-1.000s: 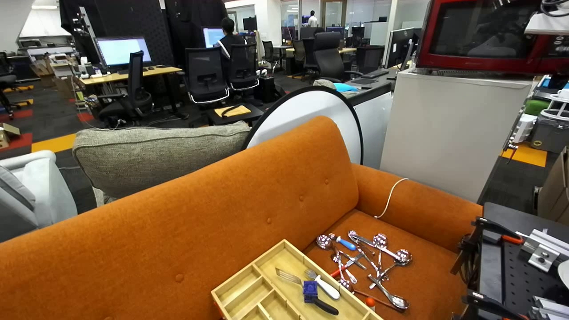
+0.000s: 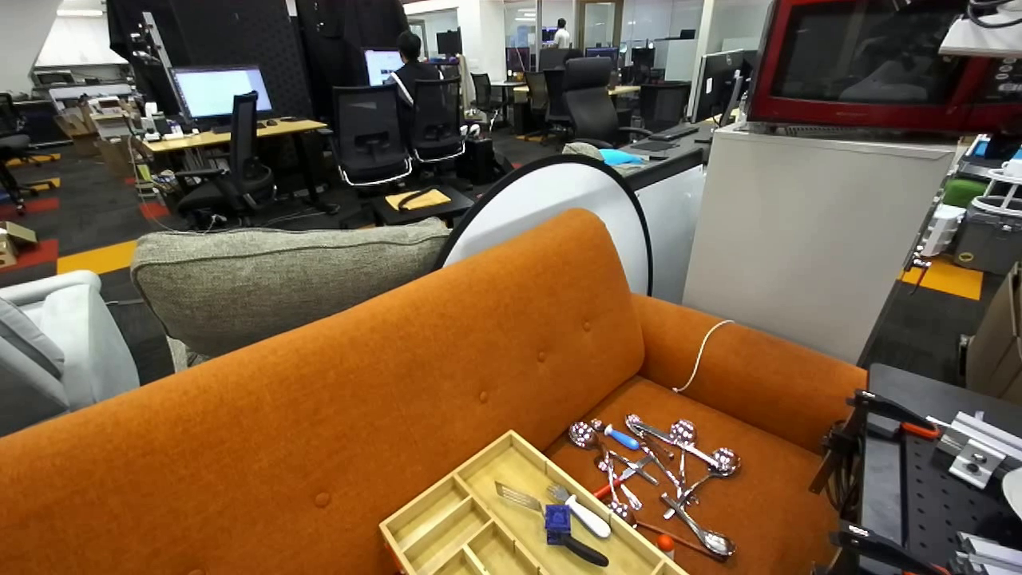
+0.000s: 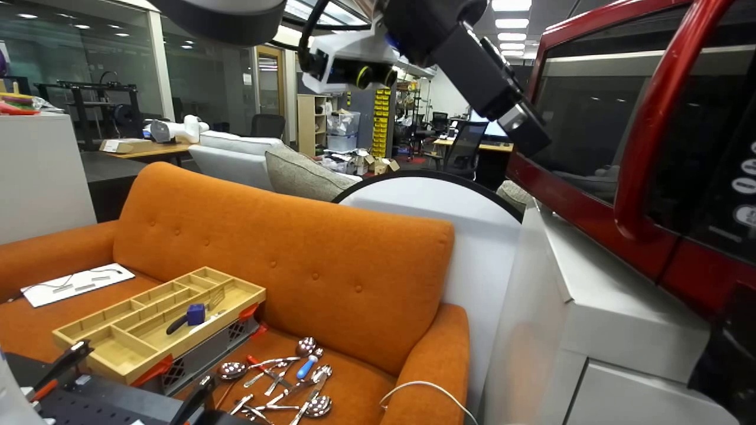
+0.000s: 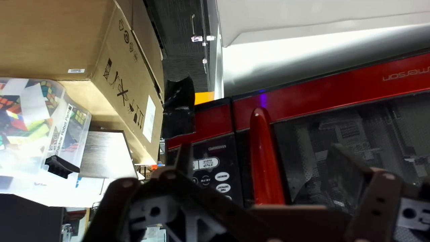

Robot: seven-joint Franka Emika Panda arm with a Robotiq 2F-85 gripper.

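In the wrist view my gripper stands open, its dark fingers (image 4: 348, 171) wide apart at left and right. A red microwave (image 4: 334, 90) fills much of that view, turned upside down there. Its upright red handle (image 4: 266, 161) appears between the fingers; contact cannot be made out. The black keypad (image 4: 213, 167) lies behind the left finger. Exterior view 2 has the gripper (image 3: 530, 131) in front of the microwave's left part, to the left of the handle (image 3: 662, 106). The microwave door (image 3: 602, 99) looks closed there.
The microwave rests on a grey cabinet (image 2: 810, 230). Below is an orange sofa (image 2: 383, 402) with a wooden tray (image 3: 159, 347) and several metal utensils. Cardboard boxes (image 4: 52, 36) and a clear bin (image 4: 36, 133) stand beside the microwave in the wrist view.
In exterior view 1 the small dark and bright shapes at the microwave's top edge differ slightly. The sofa, tray and utensils have not moved.
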